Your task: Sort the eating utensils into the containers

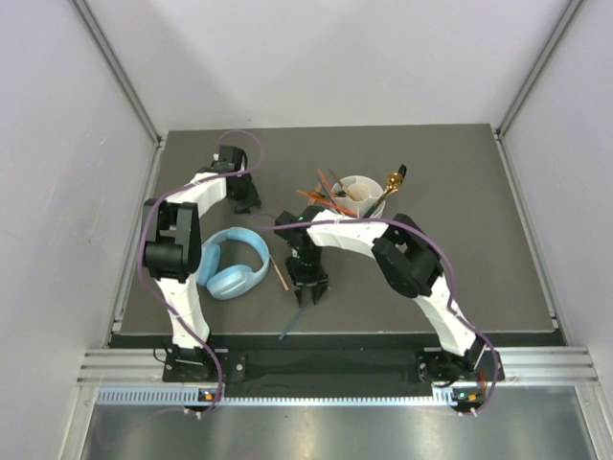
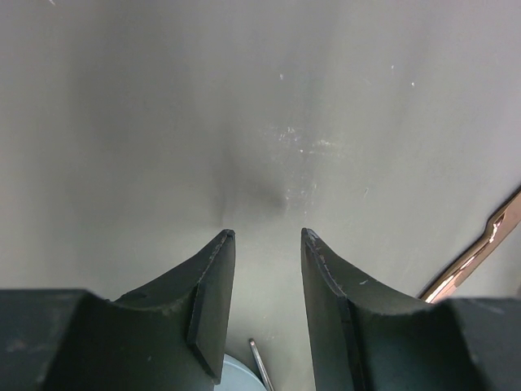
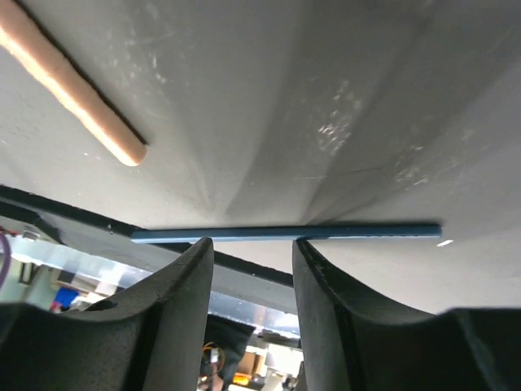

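Note:
A blue stick utensil (image 1: 290,328) (image 3: 366,231) lies near the table's front edge. My right gripper (image 1: 309,294) is over it, fingertips apart with the stick running across between them; I cannot see it gripped. A pale wooden stick (image 1: 280,274) (image 3: 73,90) lies to the left of it. The white compartmented container (image 1: 366,189) holds several utensils, some orange, some gold. My left gripper (image 1: 250,205) is open at the back left above bare table, with a brown utensil (image 2: 488,240) to its right in the left wrist view.
Light blue headphones (image 1: 239,280) lie between my left arm and the wooden stick. The right part of the table (image 1: 479,240) and its back edge are clear.

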